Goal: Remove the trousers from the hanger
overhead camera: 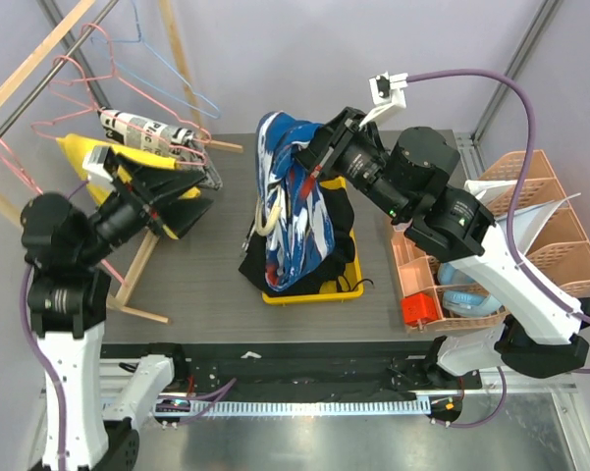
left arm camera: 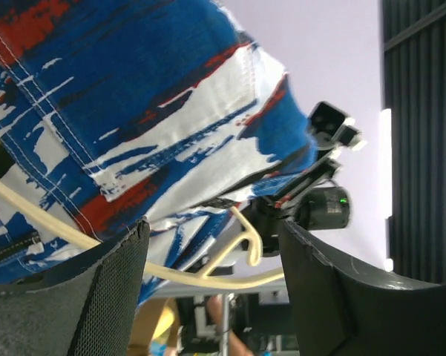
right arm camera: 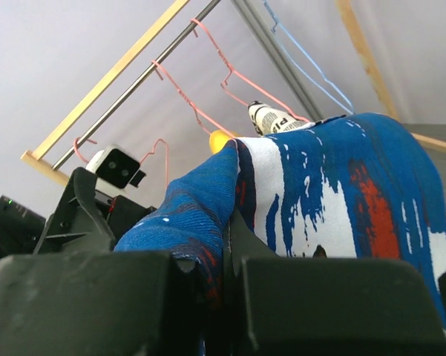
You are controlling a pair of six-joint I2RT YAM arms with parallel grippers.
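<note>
Blue, white and red trousers [overhead camera: 290,235] hang from my right gripper [overhead camera: 319,157], which is shut on their cloth at the top; in the right wrist view the fabric [right arm camera: 341,193] bunches between the fingers. A cream hanger [left arm camera: 67,230] lies across the trousers in the left wrist view, its hook end near my left fingers; in the top view part of it [overhead camera: 267,221] shows at their left side. My left gripper [overhead camera: 182,201] is part open, left of the trousers and apart from them in the top view, with the hanger just beyond its fingers in the left wrist view.
A rack with pink and blue hangers [overhead camera: 137,69], a yellow cloth [overhead camera: 79,152] and a printed bundle [overhead camera: 137,128] stands at left. A yellow tray [overhead camera: 314,299] holding black cloth sits mid-table below the trousers. An orange basket [overhead camera: 560,265] stands at right.
</note>
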